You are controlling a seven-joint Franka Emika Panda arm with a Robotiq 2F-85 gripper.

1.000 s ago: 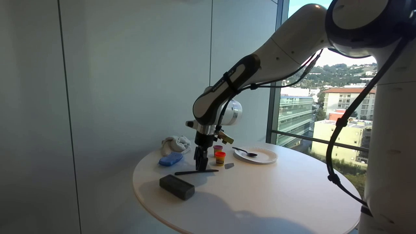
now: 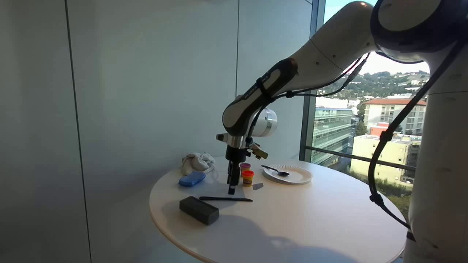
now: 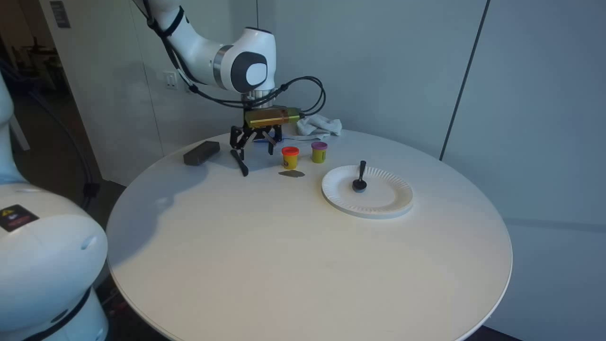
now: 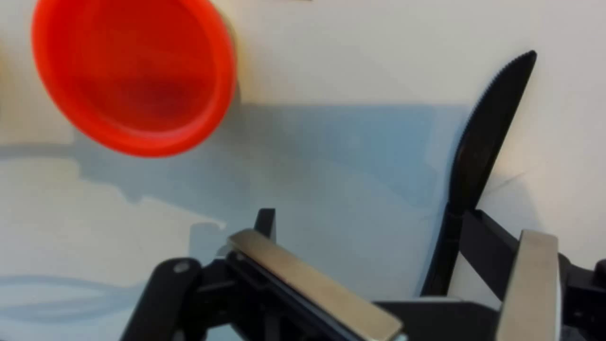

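A black plastic knife point(image 2: 219, 198) lies on the white table, its serrated blade plain to see in the wrist view, where the knife point(image 4: 483, 142) is at the right. My gripper point(image 3: 256, 151) is open near it, with nothing held between its fingers. In the wrist view one finger point(image 4: 485, 247) overlaps the knife's handle area; whether they touch, I cannot tell. The other finger point(image 4: 265, 223) stands well away over bare table. Beside the gripper are a red-lidded tub point(image 3: 290, 158) and a purple-lidded tub point(image 3: 319, 152).
A dark block point(image 2: 199, 210) sits near the table's edge. A blue packet point(image 2: 192, 178) and a pale cloth point(image 3: 319, 125) lie at the back. A white plate point(image 3: 392, 200) carries a black spoon point(image 3: 360, 181); a flat grey piece point(image 3: 292, 174) lies by the tubs. Much of the table point(image 3: 284, 255) is clear.
In exterior view 1, my gripper has shifted a little to the right, off the knife it overlapped before. The other objects have stayed put.
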